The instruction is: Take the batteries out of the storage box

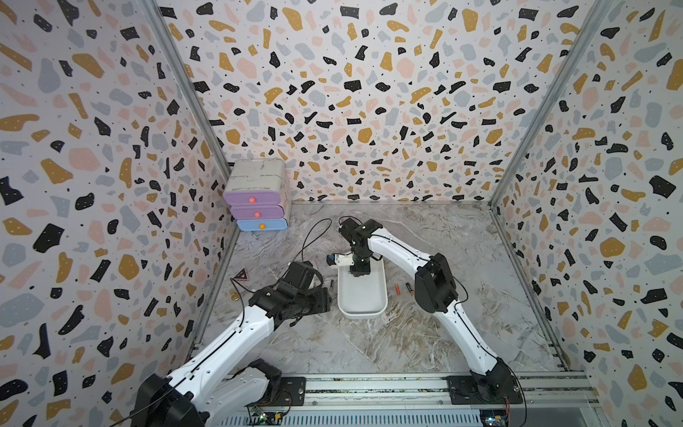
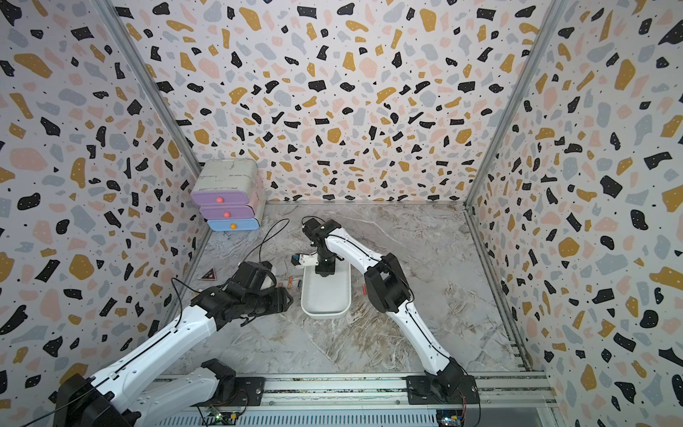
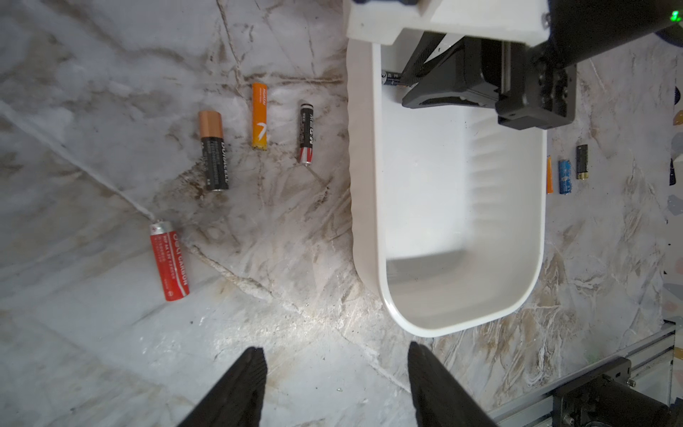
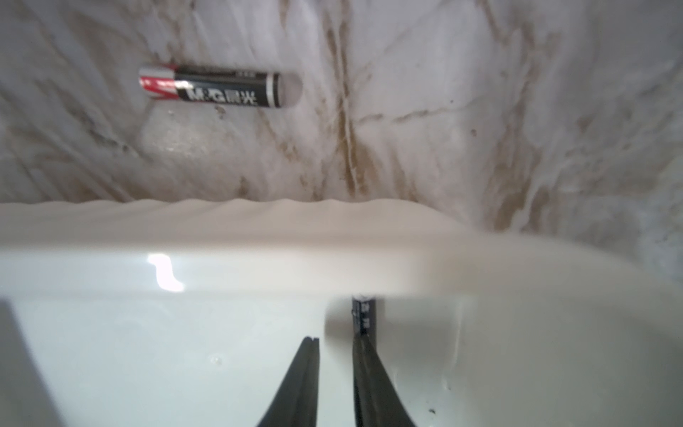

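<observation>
The white storage box [image 3: 427,213] stands mid-table. Inside it, at the far end, a dark battery [image 4: 364,316] lies against the wall, partly covered by my right gripper's finger. My right gripper reaches down into the box over that battery. A narrow gap with box floor shows between its fingertips; the battery lines up with the right-hand finger, and whether it is gripped cannot be made out. My left gripper is open and empty, above the table left of the box.
Left of the box lie a red battery [image 3: 169,260], a copper-topped black one [image 3: 213,151], an orange one [image 3: 259,116] and a black-and-red one [image 3: 306,133]. More batteries, including a blue one [image 3: 565,176], lie to its right. A drawer cabinet [image 1: 257,195] stands back left.
</observation>
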